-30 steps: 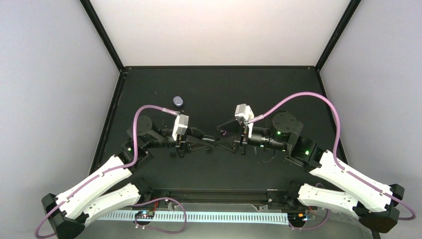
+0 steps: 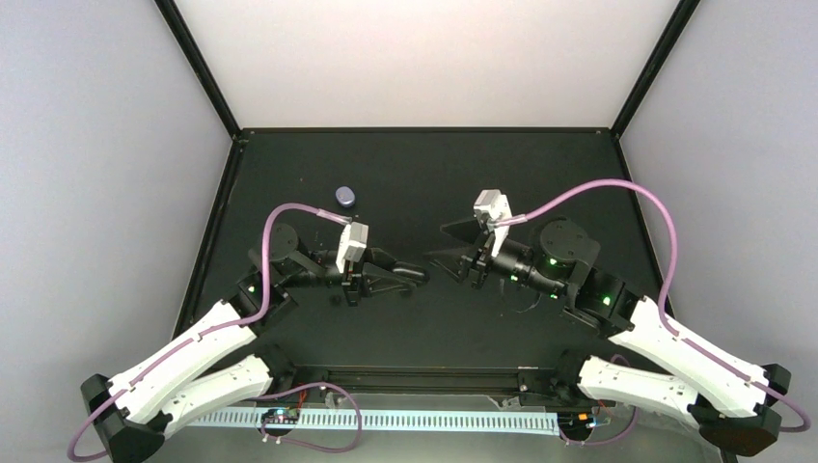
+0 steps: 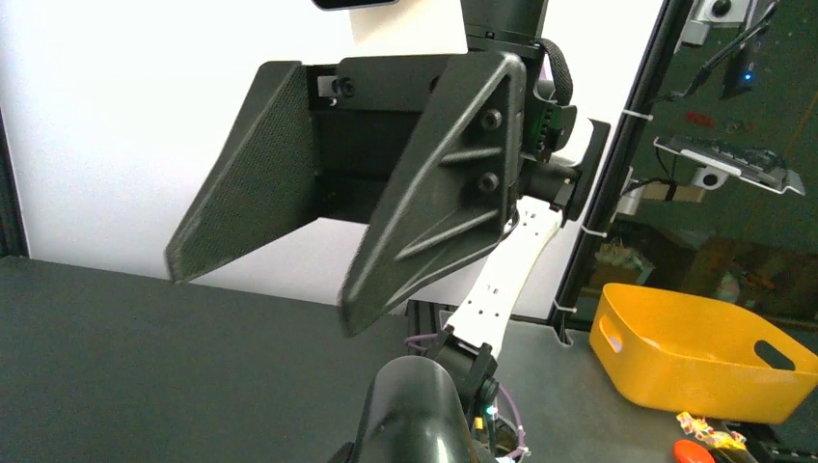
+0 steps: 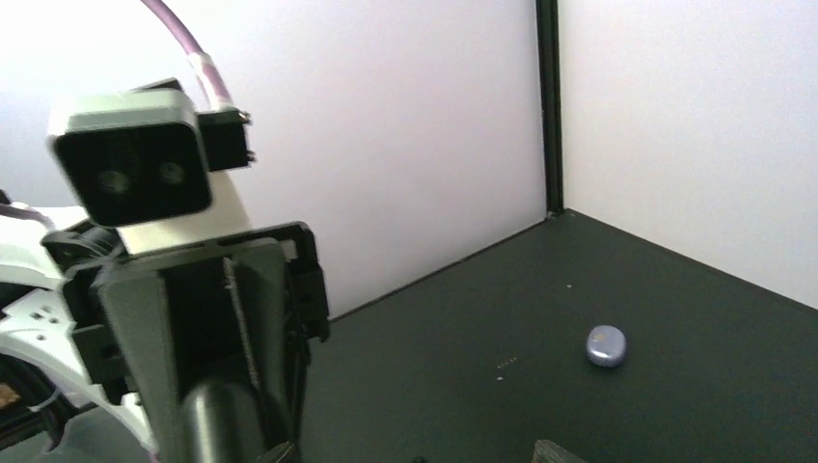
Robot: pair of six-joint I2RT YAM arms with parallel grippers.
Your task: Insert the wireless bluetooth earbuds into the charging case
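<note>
A glossy black rounded object (image 2: pixel 415 274) is held by my left gripper, which is shut on it. I cannot tell for sure whether it is the charging case. Just right of it, my right gripper (image 2: pixel 438 244) stands open; in the left wrist view its two fingers (image 3: pixel 424 212) are well apart with nothing between them. A small lavender pebble-shaped item (image 4: pixel 606 345) lies on the table, seen in the top view behind the left gripper. No earbud can be made out in these views.
The black table (image 2: pixel 540 164) is mostly bare, with wide free room at the back and front. White walls (image 2: pixel 424 63) enclose it. A yellow basket (image 3: pixel 704 342) stands outside the work area.
My right gripper has drawn back to the right, away from the held black object. A small purple ring by its fingers earlier no longer shows. The left arm is nearly still.
</note>
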